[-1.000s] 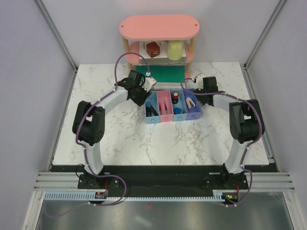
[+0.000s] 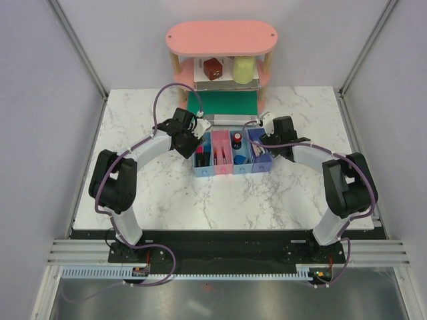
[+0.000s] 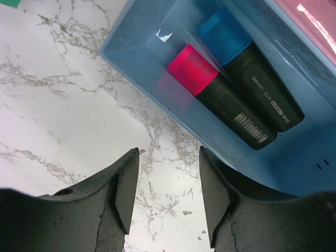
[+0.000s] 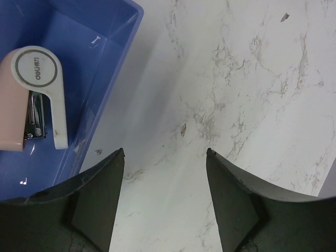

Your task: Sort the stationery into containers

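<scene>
Four bins stand in a row mid-table in the top view: light blue bin point(image 2: 203, 171) with markers, pink bin point(image 2: 223, 170), light blue bin point(image 2: 241, 169) with a red-capped bottle point(image 2: 237, 139) and blue item, blue bin point(image 2: 261, 168). In the left wrist view, a pink-capped marker point(image 3: 231, 113) and blue-capped marker point(image 3: 262, 89) lie in the bin beside my open left gripper. In the right wrist view, a white and pink stapler lies in the blue bin, left of my open right gripper. Both grippers appear empty.
A pink tiered shelf point(image 2: 221, 35) stands at the back, with a brown cube point(image 2: 213, 69), yellow-green cup point(image 2: 243, 70) and green board point(image 2: 222, 101). The table's front and outer sides are clear.
The bins have shifted toward the front and left, straightening into a row. Both arms have moved the same way, staying at the outer ends of the row.
</scene>
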